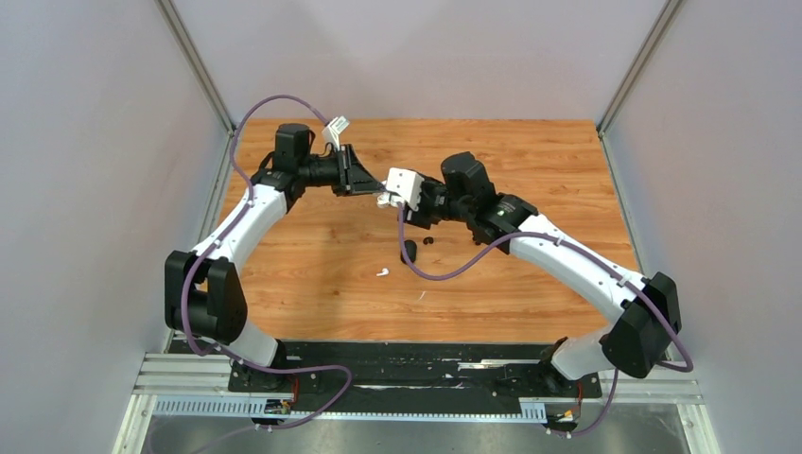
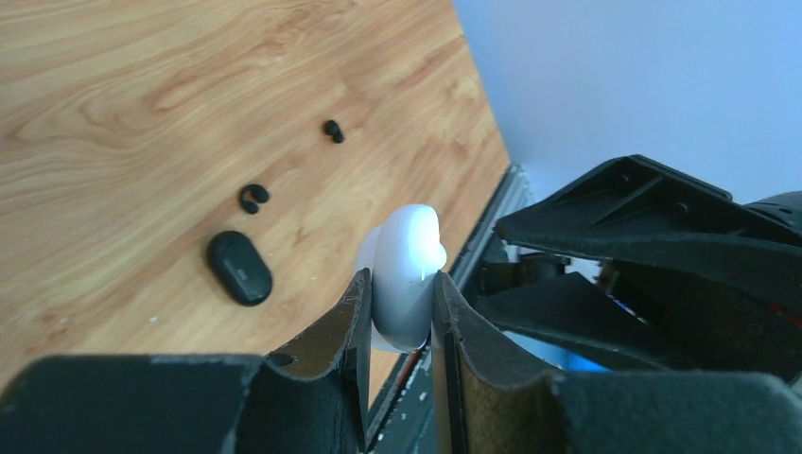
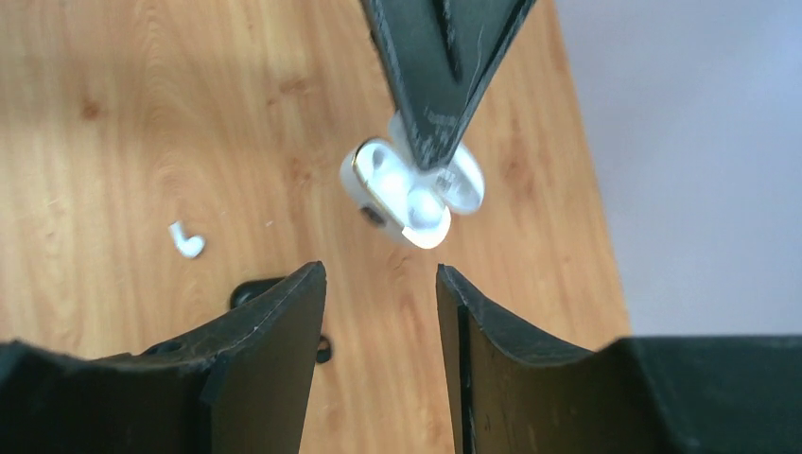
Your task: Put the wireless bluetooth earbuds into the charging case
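In the left wrist view, the white charging case (image 2: 405,284) sits pinched between the fingertips of my left gripper. The right wrist view shows that case (image 3: 378,194) with its lid raised; its two hollows look empty. My right gripper is open close to the case, nothing between its fingers. A white earbud (image 3: 189,241) lies on the table, in the top view (image 1: 383,272) below the two grippers. No second white earbud can be made out. From above, the right hand hides most of the case.
On the wooden table (image 1: 322,284) lie a closed black case (image 2: 239,268) and black earbuds, one curled (image 2: 252,198) and another (image 2: 332,130) farther off. A purple cable (image 1: 454,274) loops from the right arm over the work area. The front left of the table is clear.
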